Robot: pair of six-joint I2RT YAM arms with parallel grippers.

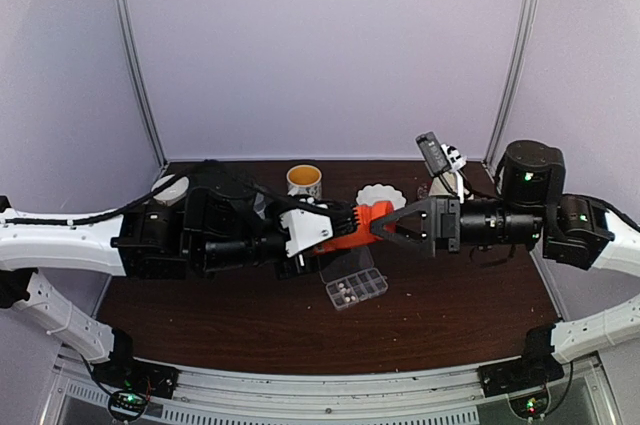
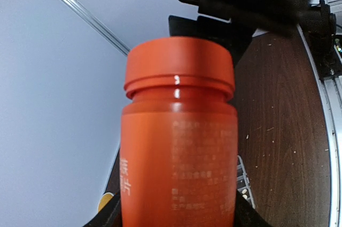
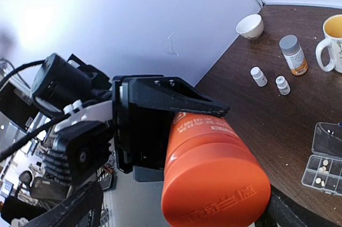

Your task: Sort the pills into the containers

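Note:
An orange-red bottle (image 2: 179, 163) with a screw cap (image 3: 216, 189) is held in the air over the table, lying sideways in the top view. My left gripper (image 1: 335, 232) is shut on its body. Around the cap end stands my right gripper (image 1: 385, 223), its fingers open on both sides; whether its fingers touch the cap is hard to tell. Below the bottle, a clear compartment box (image 1: 357, 288) rests on the table with its lid up and a few pale pills in some compartments.
Behind the arms are a mug (image 1: 304, 181) and a white scalloped bowl (image 1: 380, 195). The right wrist view shows two small white bottles (image 3: 258, 76) (image 3: 283, 85), a grey-capped bottle (image 3: 293, 55) and a white bowl (image 3: 250, 26). The table's front is clear.

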